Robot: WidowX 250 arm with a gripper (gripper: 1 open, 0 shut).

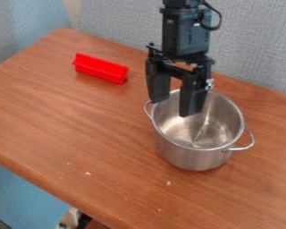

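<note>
A steel pot (196,144) with two wire handles stands on the wooden table (74,134). My black gripper (175,100) hangs over the pot's opening, fingers pointing down and spread open, with nothing seen between them. Some light thin detail shows inside the pot, too unclear to name. A red block (100,68) lies at the back left, well apart from the pot and the gripper.
A grey textured wall (121,22) runs behind the table. The left and front of the tabletop are otherwise clear. The table's edge is at the lower left, with blue floor beyond it.
</note>
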